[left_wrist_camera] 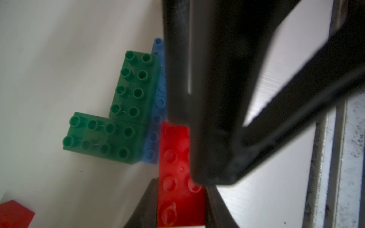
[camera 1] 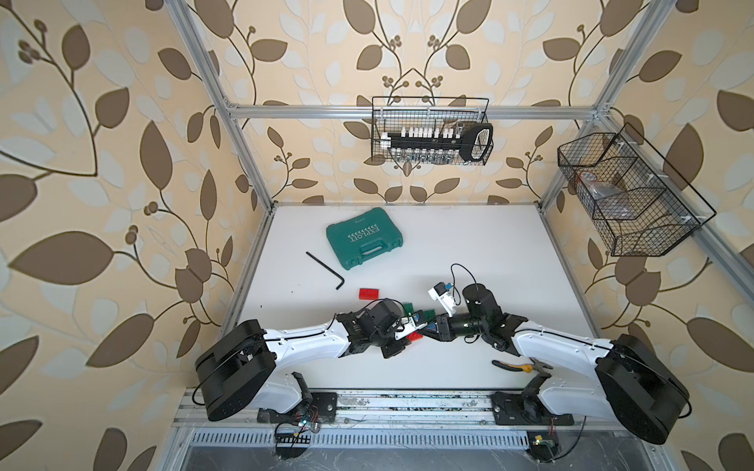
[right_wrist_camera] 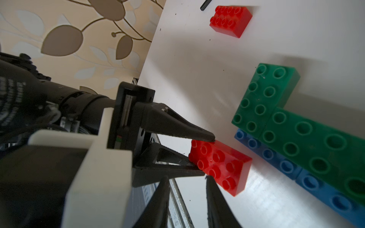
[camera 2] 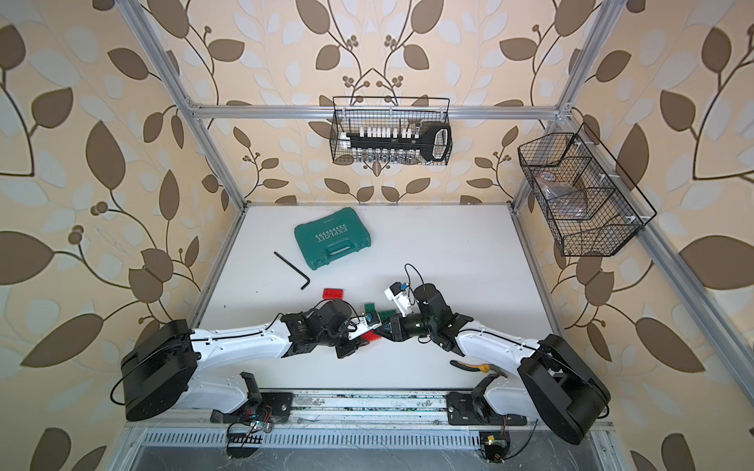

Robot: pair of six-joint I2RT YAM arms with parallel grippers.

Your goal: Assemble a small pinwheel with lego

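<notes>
A red brick (right_wrist_camera: 218, 163) is held by my left gripper, shut on it from either side. My right gripper reaches in over this brick, its fingers apart with nothing clearly between them, large and blurred in the left wrist view. Beside the brick lie two green bricks (left_wrist_camera: 100, 138) in an L shape, on blue bricks (right_wrist_camera: 271, 155). A second red brick (right_wrist_camera: 230, 20) lies farther off on the table.
A green case (camera 1: 363, 235) and a black L-shaped key (camera 1: 324, 268) lie at the back left. Pliers (camera 1: 510, 365) lie at the front right. The back right of the table (camera 1: 502, 235) is clear.
</notes>
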